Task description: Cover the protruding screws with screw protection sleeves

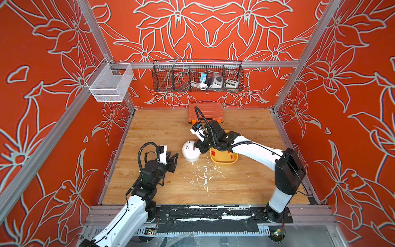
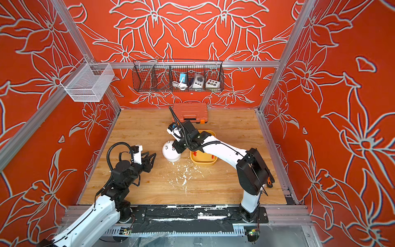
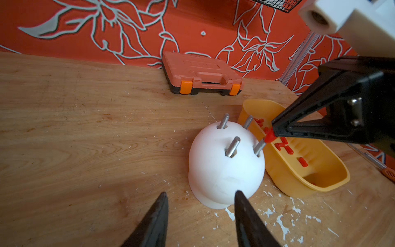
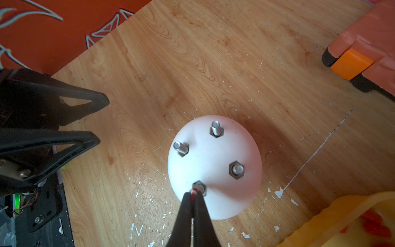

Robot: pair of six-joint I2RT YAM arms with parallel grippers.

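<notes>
A white dome stands on the table with several upright screws in hex nuts, bare in the right wrist view apart from the one under my right gripper. That gripper is shut on a small red sleeve [image 3: 270,135], held at the tip of the screw [image 3: 259,146] nearest it. My left gripper is left of the dome, its fingers apart and empty. More red sleeves [image 3: 302,161] lie in the yellow tray [image 3: 333,179], right of the dome.
An orange case [image 1: 205,109] lies at the back wall, with wire baskets [image 1: 197,74] hung above. White flakes are scattered in front of the dome. The table's left rear is clear.
</notes>
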